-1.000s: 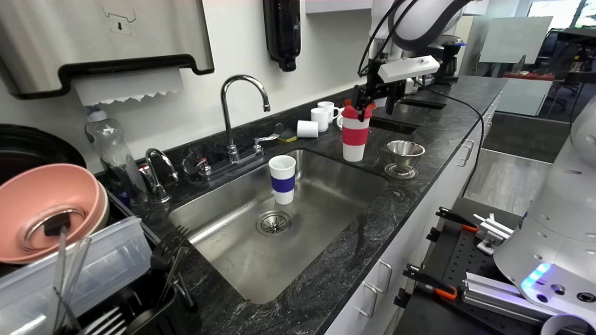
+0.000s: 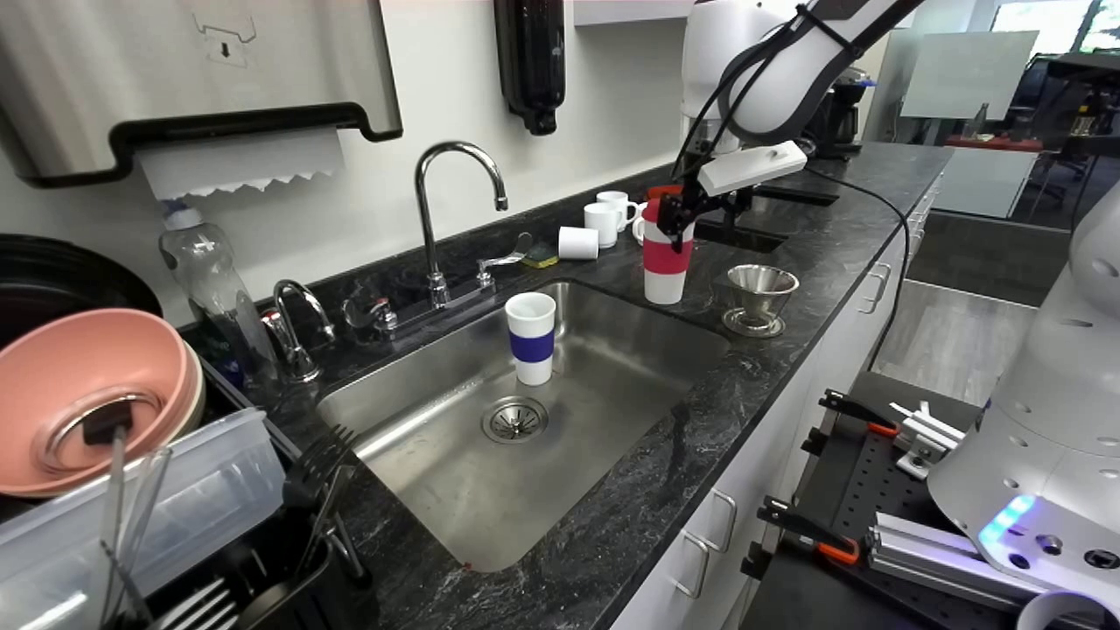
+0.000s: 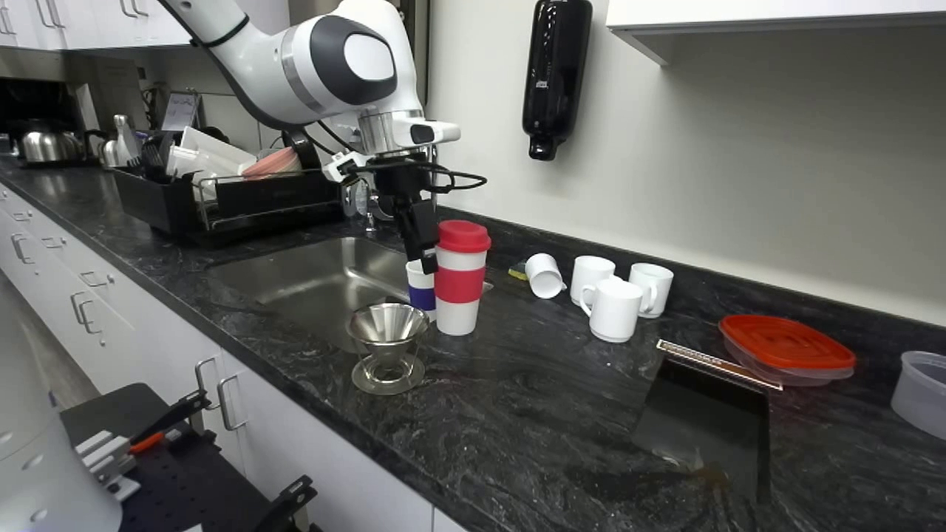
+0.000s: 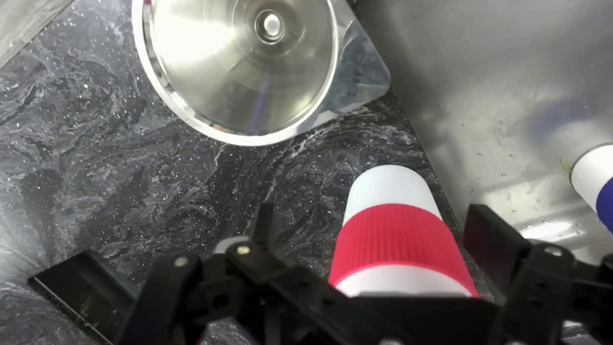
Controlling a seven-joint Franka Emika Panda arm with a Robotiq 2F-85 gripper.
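Note:
A white cup with a red band (image 2: pixel 667 256) and a red lid (image 3: pixel 463 236) stands upright on the counter beside the sink. My gripper is open at the lidded cup, one finger (image 4: pixel 493 244) on the sink side and the other (image 4: pixel 263 227) on the counter side. In the wrist view the cup's body shows between and beyond the fingers, and its lid is hidden behind the gripper's body. A second white cup, with a purple band (image 2: pixel 531 347), stands upright and lidless inside the sink (image 2: pixel 451 493).
Close to the lidded cup, a metal dripper (image 3: pixel 388 329) stands near the counter edge. Several white mugs (image 3: pixel 613 309), one lying on its side, are by the wall. The faucet (image 2: pixel 428 210) rises behind the sink. A red-lidded container (image 3: pixel 785 346) lies farther along the counter.
My gripper has come down and tilted around the top of the red-banded cup; a second ago it was higher. Both cups stand where they were.

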